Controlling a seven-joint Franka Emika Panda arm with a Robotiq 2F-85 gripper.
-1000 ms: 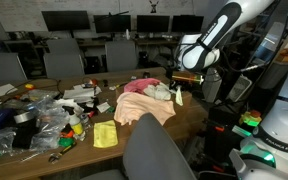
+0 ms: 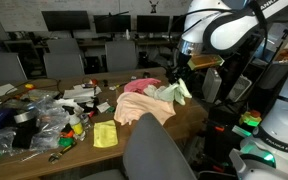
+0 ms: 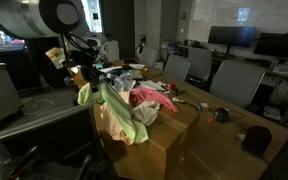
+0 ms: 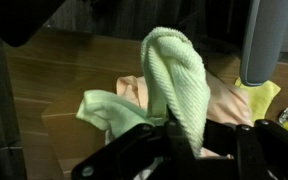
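A pale green cloth [image 4: 179, 82] is pinched by my gripper, which is shut on it. In the wrist view one bunched end sticks up past the fingers while another part spreads to the left. The second exterior view has the cloth [image 3: 119, 108] hanging in folds at the table's edge below the gripper [image 3: 88, 78]. From the first exterior view the cloth [image 2: 174, 92] reaches from the table up to the arm, and the fingertips are hard to make out there.
A peach cloth [image 2: 142, 106] and a pink cloth [image 2: 139, 86] lie on the table [image 2: 84, 152]. The yellow cloth [image 2: 105, 134] is farther left, near bottles and plastic bags [image 2: 49, 128]. A grey chair [image 2: 154, 152] stands at the table's front edge.
The arm has come up and toward the first exterior camera, looming larger at the right. The pale green cloth has been drawn along with it and lifted at the near end.
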